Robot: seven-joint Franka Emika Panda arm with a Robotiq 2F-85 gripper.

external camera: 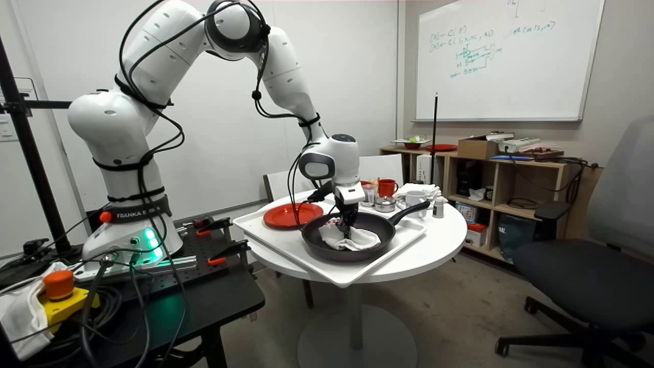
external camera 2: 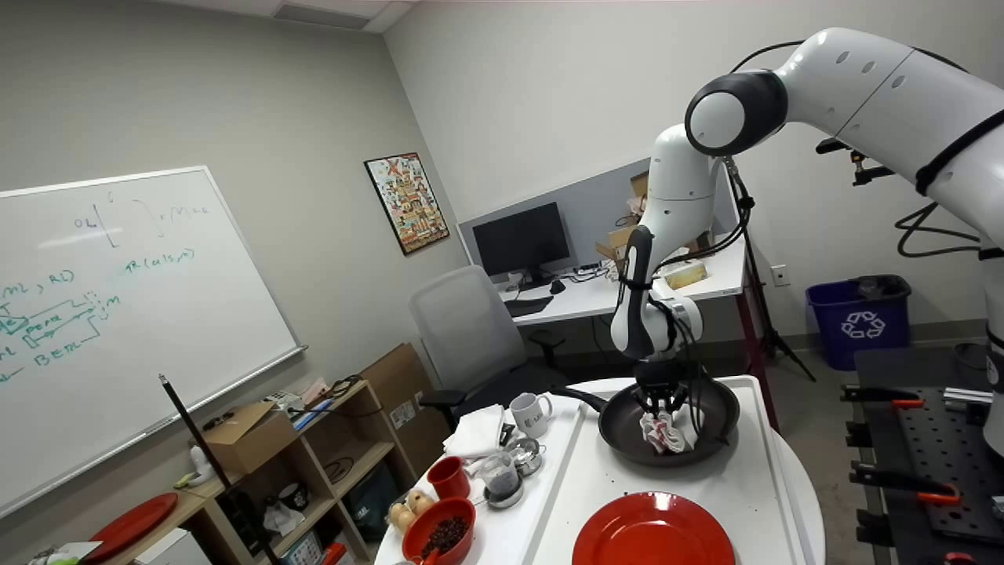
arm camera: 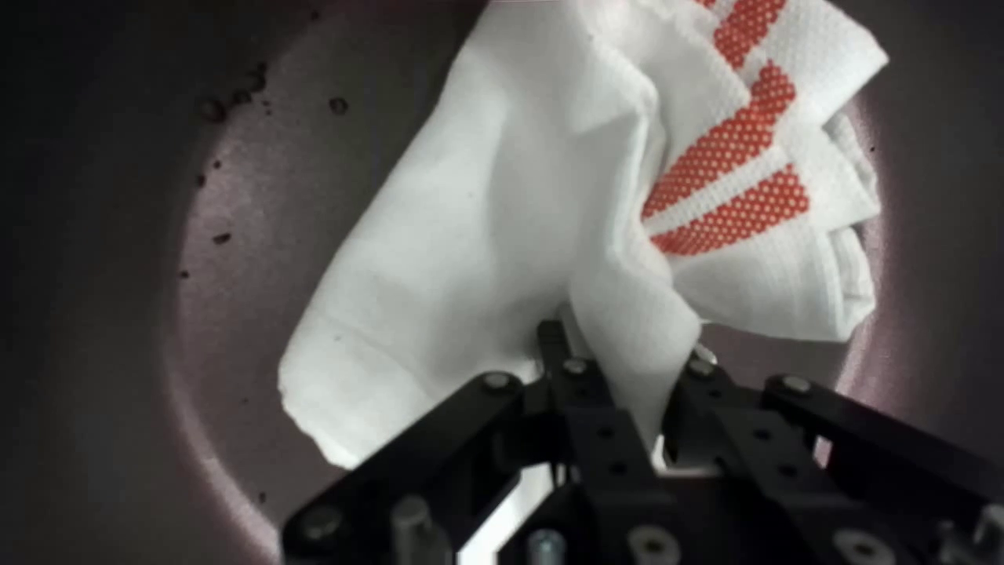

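Note:
A white cloth with red stripes (arm camera: pixel 527 207) lies bunched inside the dark frying pan (arm camera: pixel 245 311), seen close in the wrist view. My gripper is shut on a fold of it, the fabric rising between the two black fingers. In exterior view 1 the gripper (external camera: pixel 347 230) points down into the pan (external camera: pixel 316 244), with the cloth (external camera: pixel 361 239) spread around its tips. Exterior view 2 shows the same cloth (external camera 2: pixel 661 433) under the hand, within the pan (external camera 2: pixel 621 428). Small dark crumbs (arm camera: pixel 215 108) dot the pan's bottom beside the cloth.
The pan stands on a white tray (external camera: pixel 288 250) on a round table, its handle (external camera: pixel 411 211) pointing toward the mugs. A red plate (external camera 2: pixel 652 537) shares the tray. Beside the tray are a red bowl of dark bits (external camera 2: pixel 414 538), a red mug (external camera 2: pixel 449 479) and a white mug (external camera 2: pixel 529 415).

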